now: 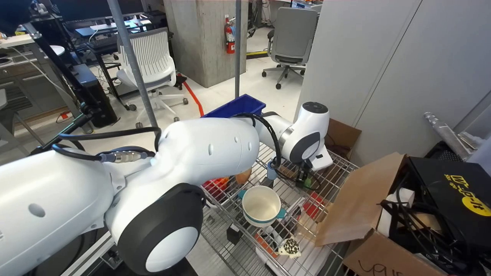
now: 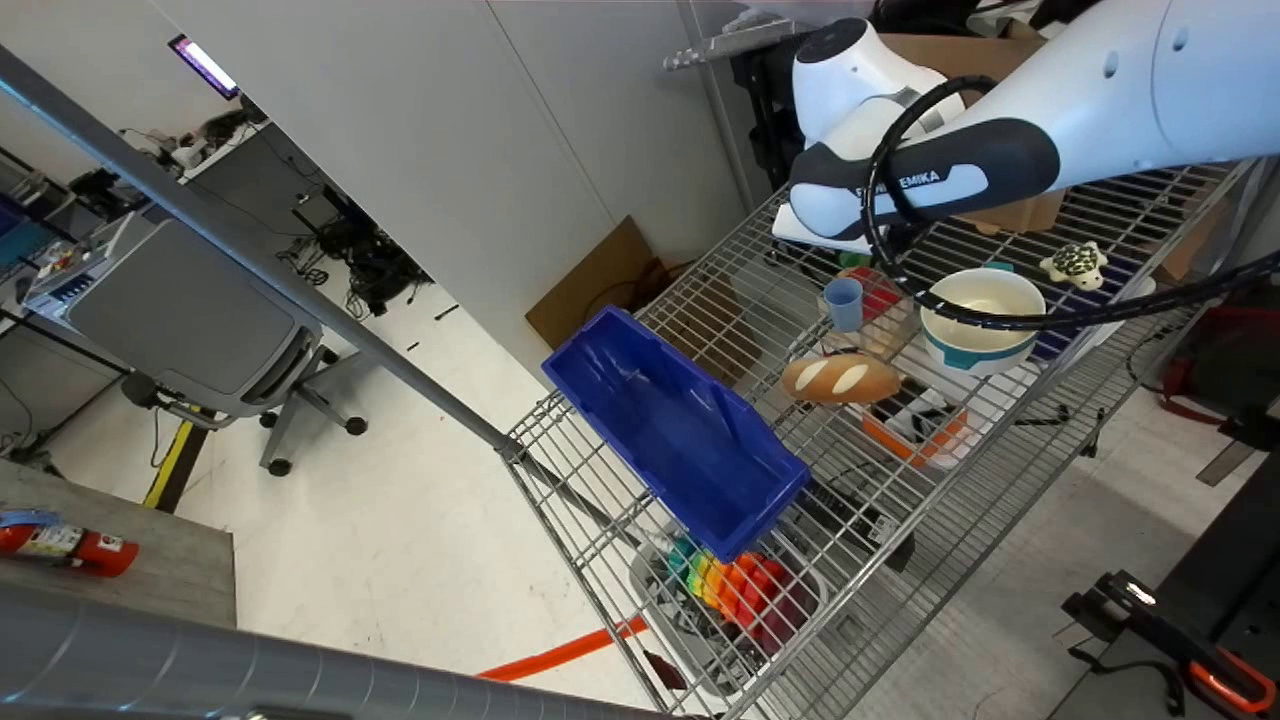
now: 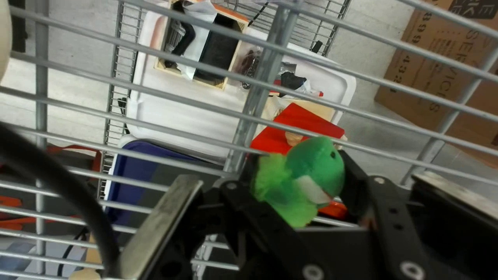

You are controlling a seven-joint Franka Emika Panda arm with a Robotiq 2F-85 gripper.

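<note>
A green plush toy (image 3: 308,177) lies between the fingers of my gripper in the wrist view, just over the wire shelf. The black fingers stand part-way apart, one on each side of it and close to its sides. Whether they press on it cannot be told. Only a scrap of the green toy (image 1: 307,182) shows under my gripper (image 1: 301,175) in exterior view 1. From the other side, a bit of the toy (image 2: 853,258) peeks out below the white hand, which hides the fingers there.
On the wire shelf (image 2: 576,528) are a blue bin (image 2: 672,426), a bread loaf (image 2: 840,378), a blue cup (image 2: 843,304), a cream pot (image 2: 986,294) and a turtle toy (image 2: 1075,265). An open cardboard box (image 1: 359,197) stands at the right in exterior view 1.
</note>
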